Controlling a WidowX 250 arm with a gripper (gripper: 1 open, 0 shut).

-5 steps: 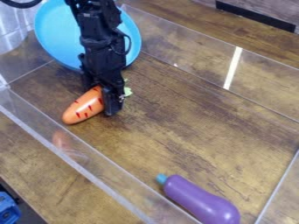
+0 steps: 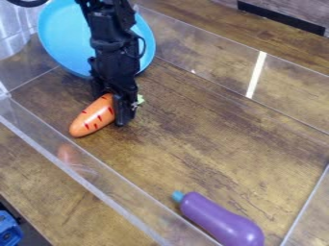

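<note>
My black gripper (image 2: 115, 101) reaches down from the top left onto an orange toy carrot (image 2: 91, 118), which lies on the wooden surface with its short green top to the right. The fingers are around the upper end of the carrot; whether they are closed on it I cannot tell.
A blue round bowl or plate (image 2: 64, 35) sits at the back left, behind the arm. A purple toy eggplant (image 2: 218, 219) lies at the front right. Clear low walls border the surface at front left and right. The middle and back right are free.
</note>
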